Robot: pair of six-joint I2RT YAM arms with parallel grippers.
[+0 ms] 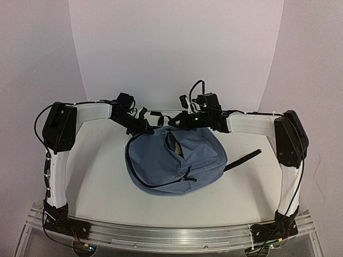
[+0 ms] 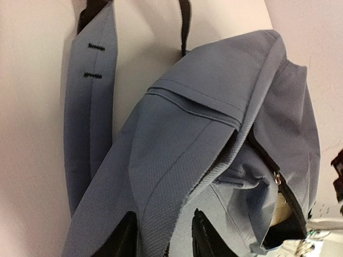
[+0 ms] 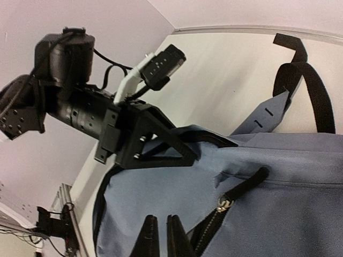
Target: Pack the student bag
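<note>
The grey-blue bag (image 1: 206,150) lies on the table with a black-edged opening in its upper part, and something beige (image 1: 178,149) shows inside. My left gripper (image 1: 149,130) is at the bag's upper left edge. In the left wrist view a cloth fold runs down between its fingers; whether they pinch it is unclear. My right gripper (image 1: 176,122) is over the upper edge, near the opening. In the right wrist view its fingers (image 3: 150,230) stand slightly apart with nothing visible between them. A zipper slider (image 3: 225,204) with a black tab lies up and right of them.
A black strap (image 1: 244,159) stretches from the bag's right side. Another strap (image 3: 292,75) lies beyond the bag's top edge. The table (image 1: 102,187) is bare around the bag, with a metal rail (image 1: 161,230) along its front.
</note>
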